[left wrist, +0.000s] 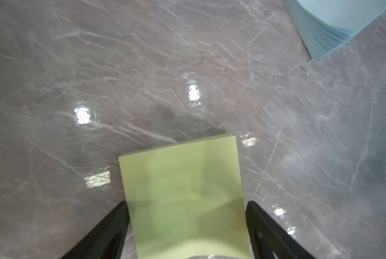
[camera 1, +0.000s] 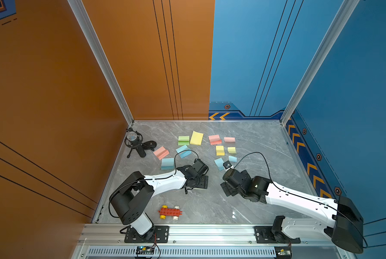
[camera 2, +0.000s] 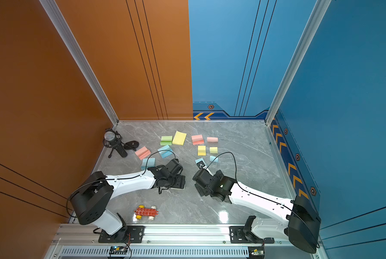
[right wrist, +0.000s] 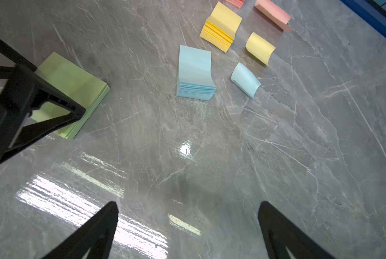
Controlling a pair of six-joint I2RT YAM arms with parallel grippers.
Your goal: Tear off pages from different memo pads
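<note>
A light green memo pad (left wrist: 186,190) lies flat under my left gripper. That gripper's fingers stand along the pad's two opposite sides, very close to its edges; whether they press on it cannot be told. In the right wrist view the same green pad (right wrist: 78,82) shows behind the left gripper's black fingers. My right gripper is open and empty above bare table. Ahead of it lie a blue pad (right wrist: 195,73), a small curled blue page (right wrist: 245,80), a yellow pad (right wrist: 221,26) and a small curled yellow page (right wrist: 260,48).
Farther back are a green pad (camera 1: 183,140), a large yellow pad (camera 1: 196,138), a pink pad (camera 1: 214,139) and a pink page (camera 1: 229,139). A microphone on a small stand is back left; a red toy (camera 1: 170,212) sits near the front. The right side is clear.
</note>
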